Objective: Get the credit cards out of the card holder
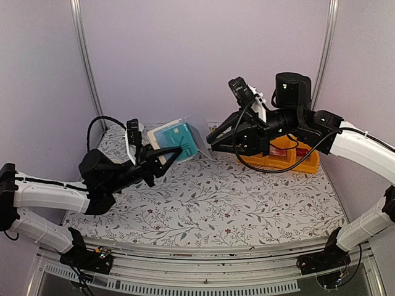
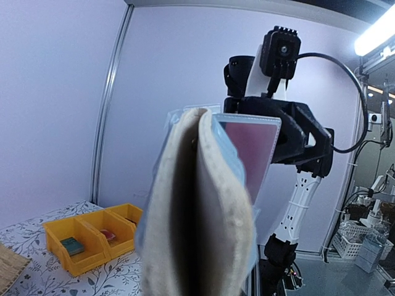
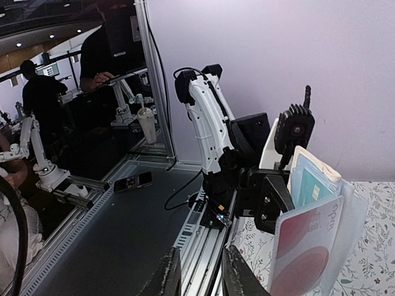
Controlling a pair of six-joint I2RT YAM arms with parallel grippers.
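Observation:
My left gripper is shut on the card holder, a teal booklet with pale edges and clear sleeves, held above the table. In the left wrist view, the holder's beige edges fill the middle and hide that gripper's fingers. A clear sleeve with a pinkish card fans out to the side; the right wrist view shows this sleeve at lower right. Just right of the sleeves is my right gripper, fingers parted. Nothing shows between its fingertips in the right wrist view. Whether it touches a sleeve, I cannot tell.
A yellow bin with compartments stands at the back right; a green card and a red item lie inside it. The front of the patterned table is clear.

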